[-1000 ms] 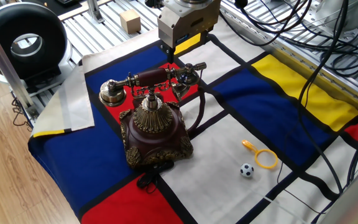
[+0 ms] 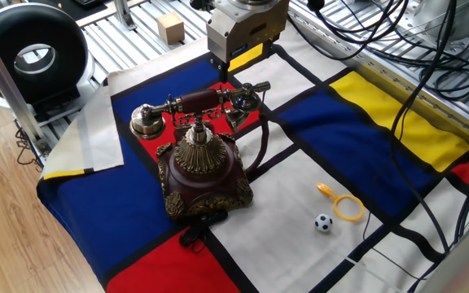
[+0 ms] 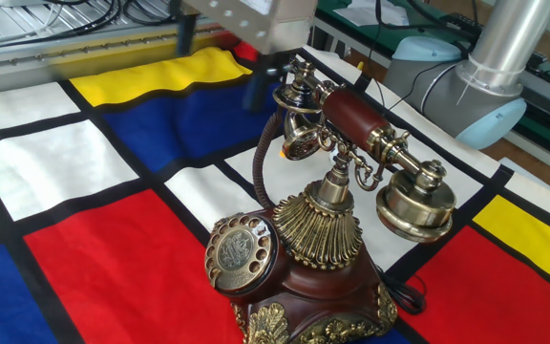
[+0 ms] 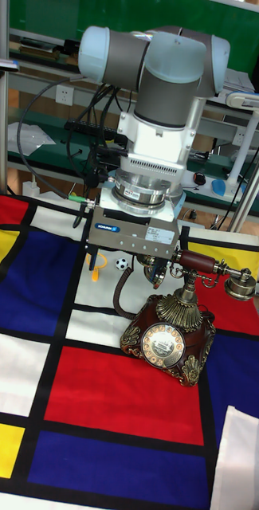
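A vintage telephone (image 2: pixel 206 167) with a dark red wooden base and ornate brass trim stands upright on the patterned cloth. Its handset (image 3: pixel 356 117), brass-ended with a red-brown grip, lies across the cradle on top. The rotary dial (image 4: pixel 163 344) faces the third exterior camera. My gripper (image 4: pixel 121 268) hangs above the cloth beside the handset's mouthpiece end, its dark fingers (image 4: pixel 89 260) set wide apart. Nothing shows between them. In the second exterior view the gripper (image 3: pixel 222 75) is cut off by the top edge, with the handset to its right.
A small soccer ball (image 2: pixel 323 223) and a yellow ring-shaped toy (image 2: pixel 348 207) lie on a white patch of cloth. Beyond the cloth sits a wooden block (image 2: pixel 170 28). Black cables (image 2: pixel 397 122) hang over the right side. The cloth's coloured area before the dial is clear.
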